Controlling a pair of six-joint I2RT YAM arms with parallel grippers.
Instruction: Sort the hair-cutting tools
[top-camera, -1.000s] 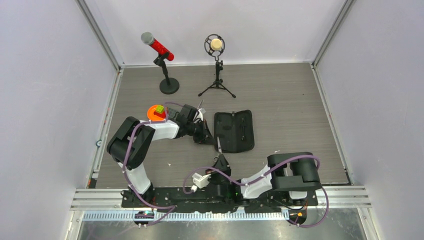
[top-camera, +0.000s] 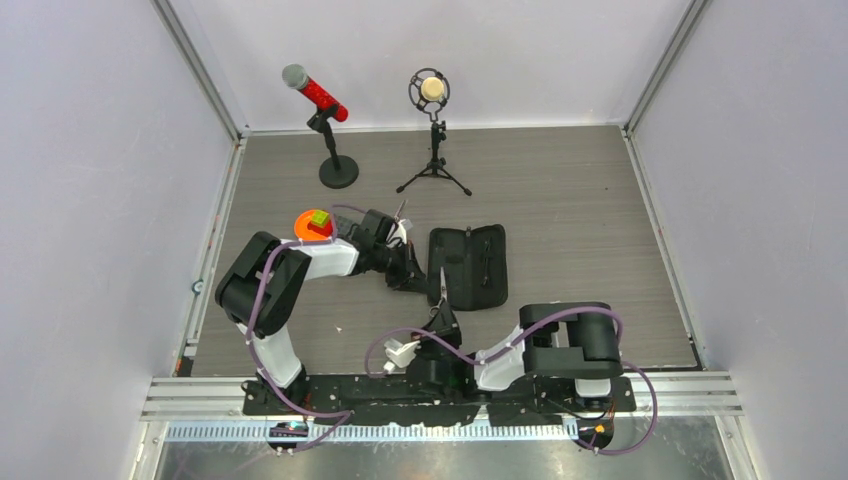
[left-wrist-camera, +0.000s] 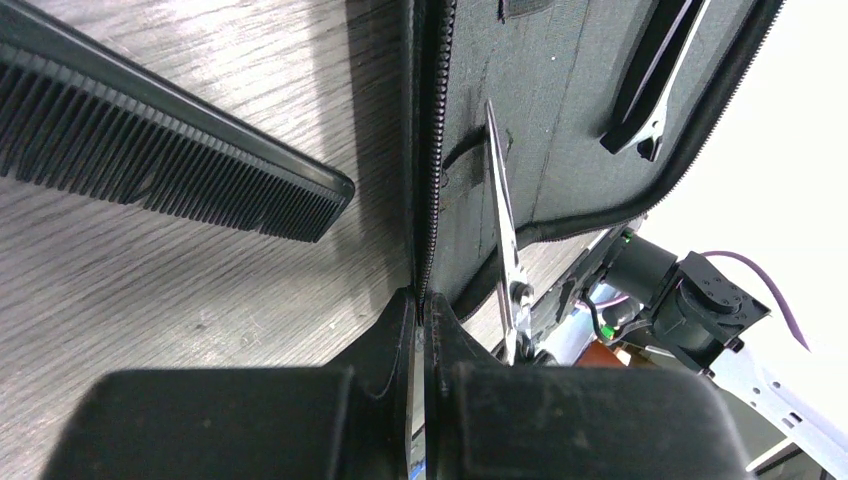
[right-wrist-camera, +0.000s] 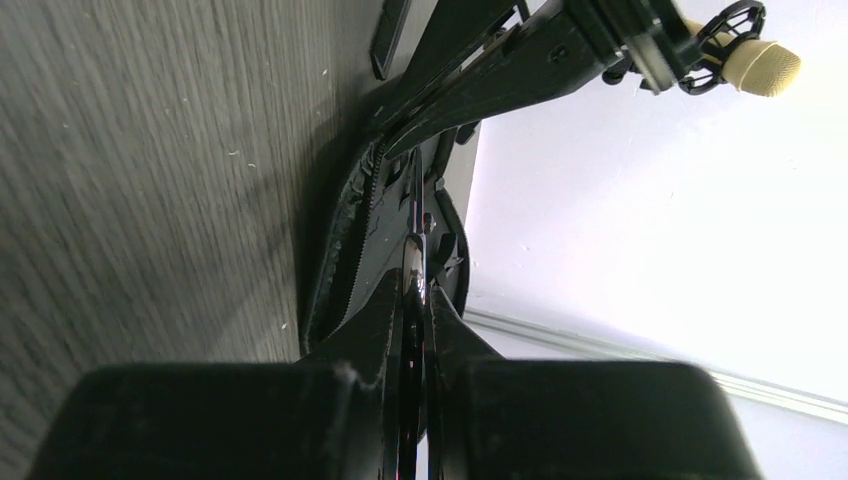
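Observation:
The black zip case (top-camera: 465, 290) lies open on the table. My left gripper is shut at the case's zipped edge, which runs in between its fingertips. My right gripper is shut on silver scissors (left-wrist-camera: 503, 230), their blades pointing away from it over the case's near left part. From the left wrist view, the blade tip is close to a small elastic loop (left-wrist-camera: 465, 148). A black-and-silver tool (left-wrist-camera: 655, 85) lies in the right half of the case. Left of the case, a black comb (left-wrist-camera: 170, 145) rests on the table.
An orange round dish (top-camera: 306, 228) with colored blocks stands beyond the left arm. Farther back are a red microphone (top-camera: 322, 97) on a stand and a second microphone (top-camera: 432, 90) on a tripod. The table right of the case is clear.
My right gripper has carried the scissors slightly right and farther over the case. The case has shifted a little toward the front. The left arm has hardly moved.

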